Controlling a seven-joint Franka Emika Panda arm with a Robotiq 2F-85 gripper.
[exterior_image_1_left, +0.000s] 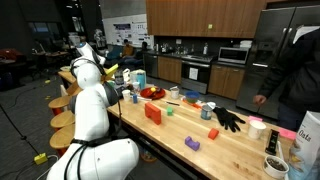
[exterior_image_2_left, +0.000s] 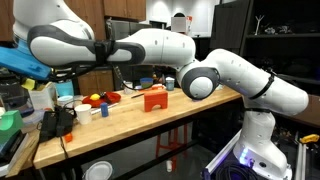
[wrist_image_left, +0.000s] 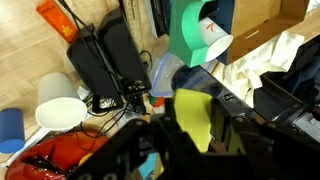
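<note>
My gripper is shut on a yellow object, which sits between its dark fingers in the wrist view. What the object is cannot be told. It hangs over the far left end of the long counter, and its yellow also shows at the left edge of exterior view 2. Below it in the wrist view lie a clear plastic container and a green roll-like thing. Whether the yellow object touches either is unclear.
Close by are a black device with cables, a white cup, a red bowl and an open cardboard box. Farther along the wooden counter stand a red block and a black glove. A person stands at the right.
</note>
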